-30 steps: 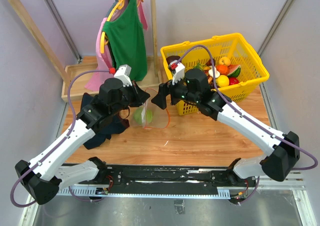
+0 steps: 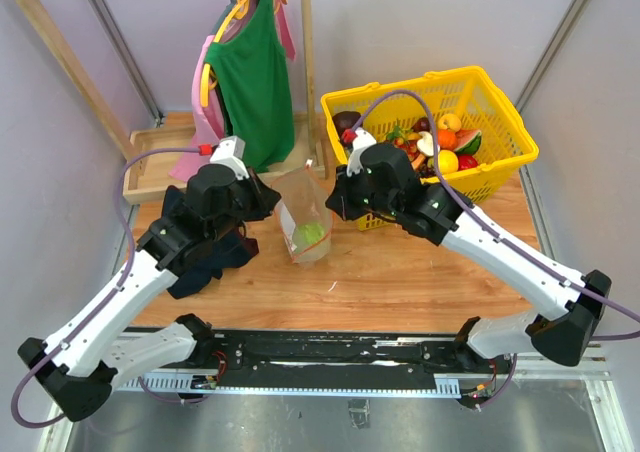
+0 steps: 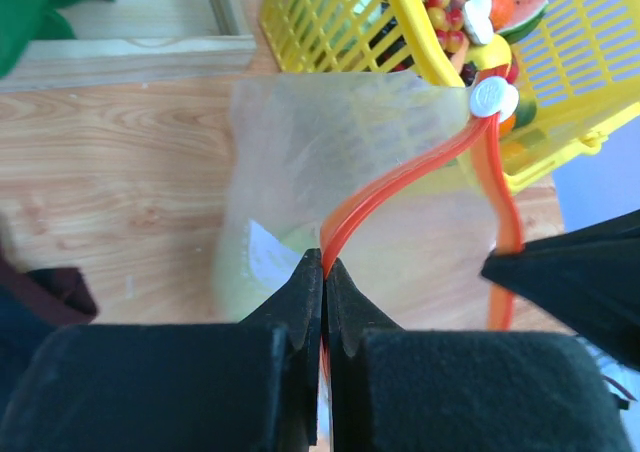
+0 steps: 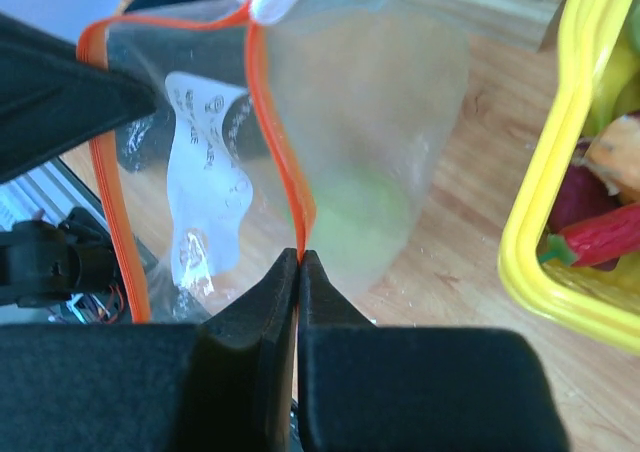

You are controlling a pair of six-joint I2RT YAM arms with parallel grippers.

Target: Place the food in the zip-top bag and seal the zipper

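The translucent zip bag (image 2: 305,222) is held upright above the table between my grippers, its orange-lipped top spread, with a pale green item low inside. In the left wrist view, my left gripper is shut on the bag's orange zipper edge (image 3: 370,192); the white slider (image 3: 489,96) sits at the far end. In the right wrist view, my right gripper is shut on the other orange edge (image 4: 272,122). In the top view, the left gripper (image 2: 268,194) and right gripper (image 2: 337,200) face each other.
A yellow basket (image 2: 490,172) of assorted food stands at the back right. A wooden rack with hanging clothes (image 2: 252,72) is at the back left, and dark cloth (image 2: 205,272) lies under the left arm. The front table (image 2: 390,292) is clear.
My right gripper has gone from open to shut on the bag's edge, shifting slightly to the right and toward the front. The left gripper has drawn slightly leftward with the bag's edge.
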